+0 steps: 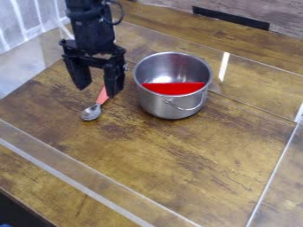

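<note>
My black gripper (97,71) is open and hangs over a red-handled spoon, its fingers on either side of the handle's upper part. The spoon (92,112) lies on the wooden table, its metal bowl toward the front, its handle partly hidden by my gripper. To the right stands a metal pot (176,102) with a red piece (173,88) inside.
The wooden table (178,173) is clear across the front and at the right. The pot is close to the right side of my gripper.
</note>
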